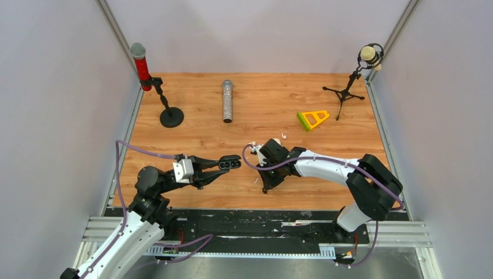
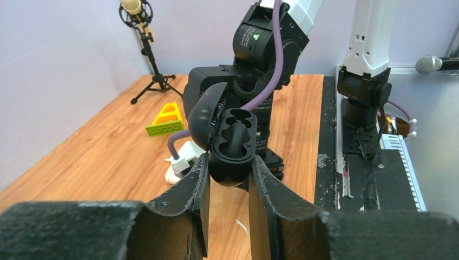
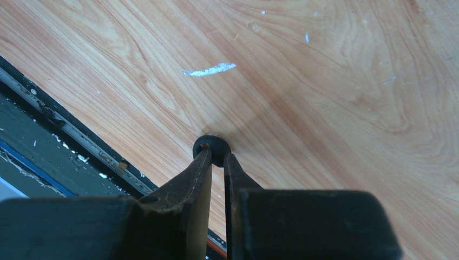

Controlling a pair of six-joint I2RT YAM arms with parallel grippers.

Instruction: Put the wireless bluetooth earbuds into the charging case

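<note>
My left gripper (image 1: 224,168) is shut on the black charging case (image 2: 231,162), which is held up with its lid open and its wells facing the left wrist camera. My right gripper points down at the table near its front edge, fingertips close together at a small black round piece (image 3: 215,142), likely an earbud, lying on the wood. Whether the fingers grip it is unclear. In the top view this piece (image 1: 264,191) is small, below the right gripper.
A red microphone on a stand (image 1: 142,70), a silver microphone (image 1: 227,102), a tripod microphone (image 1: 367,55) and a yellow-green toy (image 1: 314,119) stand or lie at the back. Small white items (image 1: 283,136) lie behind the right arm. The table's middle-left is clear.
</note>
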